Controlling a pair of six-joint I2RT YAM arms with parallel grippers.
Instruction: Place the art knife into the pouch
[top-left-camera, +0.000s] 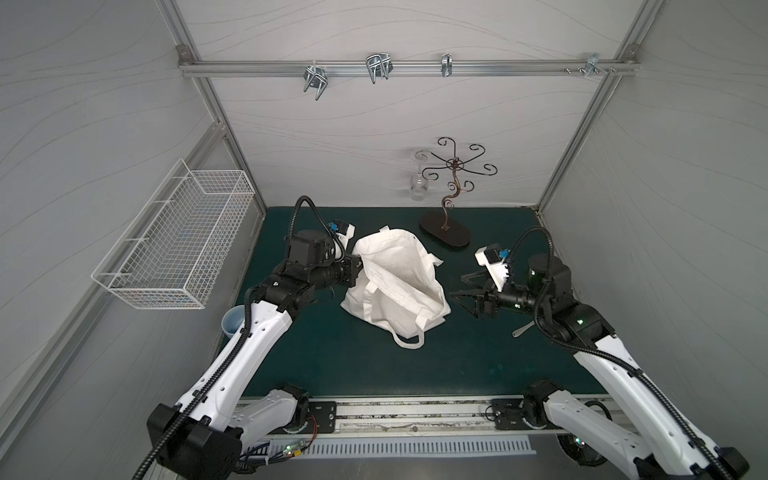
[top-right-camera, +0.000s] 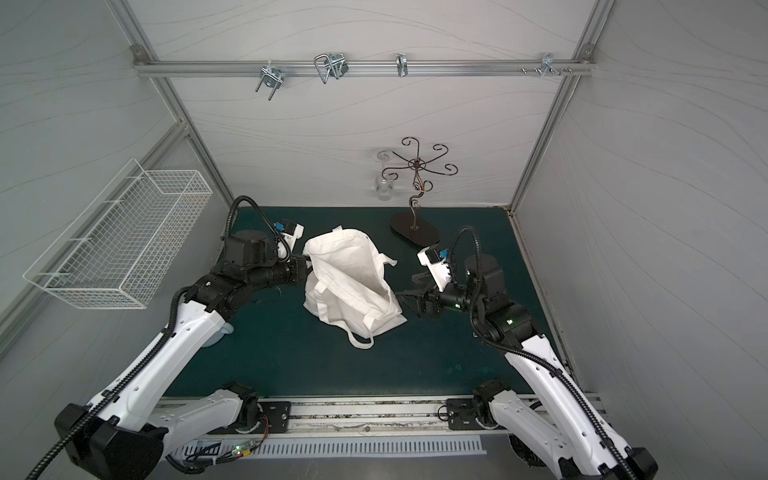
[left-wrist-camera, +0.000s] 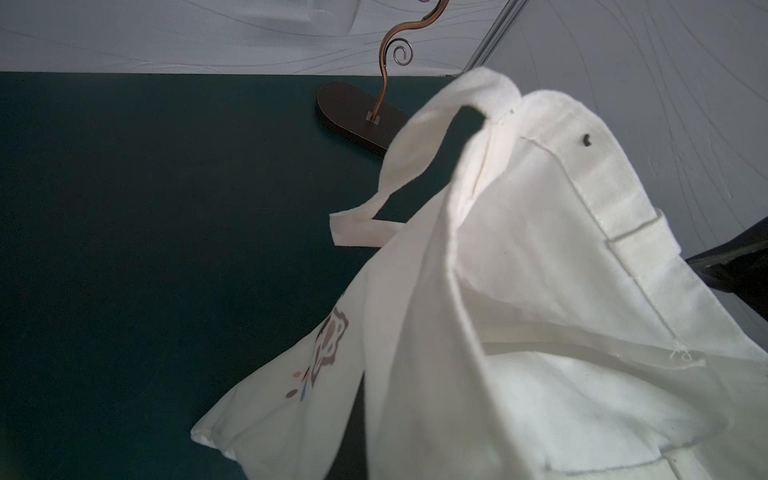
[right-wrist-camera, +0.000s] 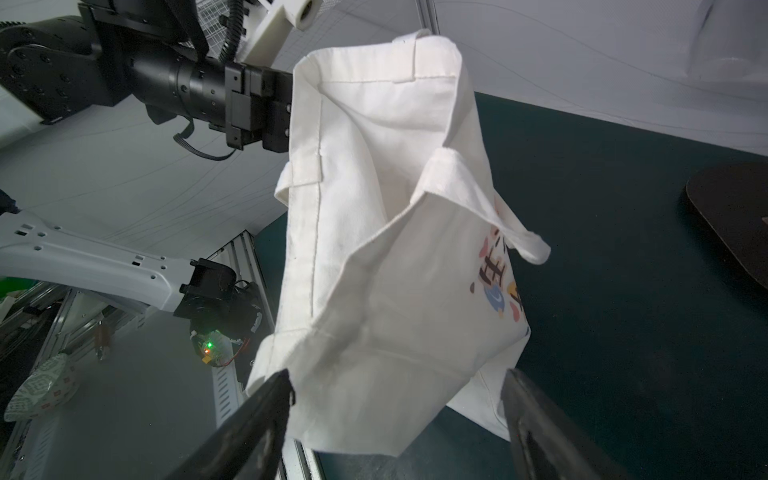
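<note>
The white cloth pouch stands slumped mid-table, its mouth partly spread and its right side sagging. My left gripper is shut on its left rim, as the right wrist view of the pouch shows; the left fingertips are hidden there behind cloth. To the right of the pouch, my right gripper is open and apart from it, with nothing between its fingers. A thin silvery tool, perhaps the art knife, lies partly beneath my right arm. Its exact shape is too small to tell.
Behind the pouch stands a scrolled metal rack on a dark base. A light-blue cup is by the left edge, close to my left arm. A white wire basket hangs on the left wall. Front-centre table is clear.
</note>
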